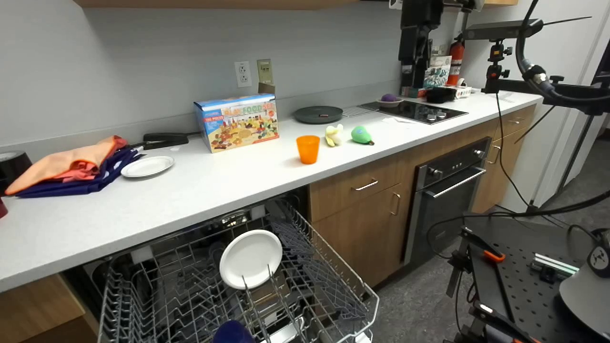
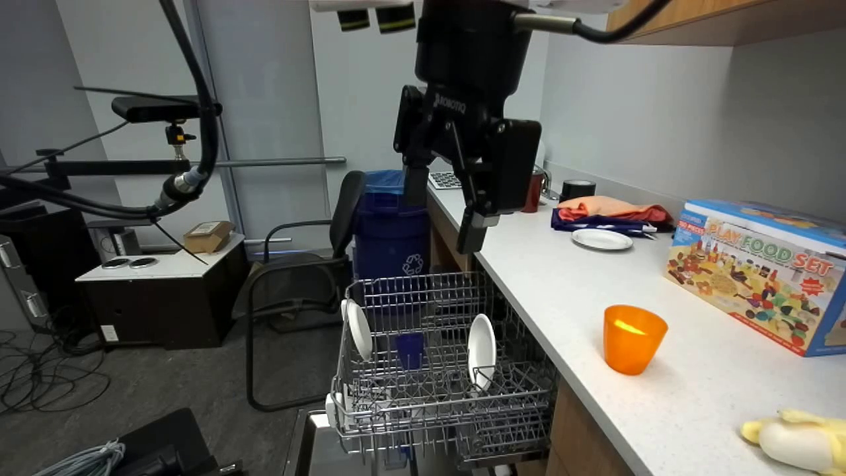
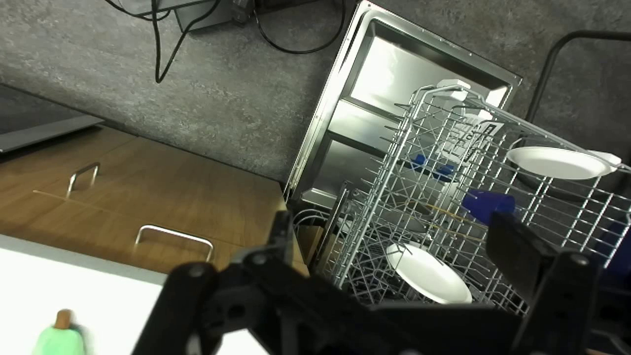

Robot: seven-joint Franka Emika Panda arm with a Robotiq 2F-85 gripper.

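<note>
My gripper [image 2: 444, 215] hangs high above the counter, open, with nothing between its fingers; the wrist view shows its fingers [image 3: 520, 248] wide apart. Below, the dishwasher rack [image 2: 373, 277] is pulled out. A white plate [image 1: 251, 259] leans upright in the rack, and another white plate [image 2: 358, 329] is near its outer side. Between them sits a dark blue cup [image 2: 410, 350]. On the counter stand an orange cup [image 1: 308, 149], a small white plate [image 1: 147, 166], a banana toy [image 1: 333, 135] and a green toy [image 1: 361, 135].
A play food box [image 1: 238, 123] stands against the wall, with a dark round pan [image 1: 318, 114] beside it. Folded cloths [image 1: 74, 166] lie at the counter's left. A cooktop [image 1: 423, 111] is farther right. The dishwasher door [image 3: 396, 65] is down.
</note>
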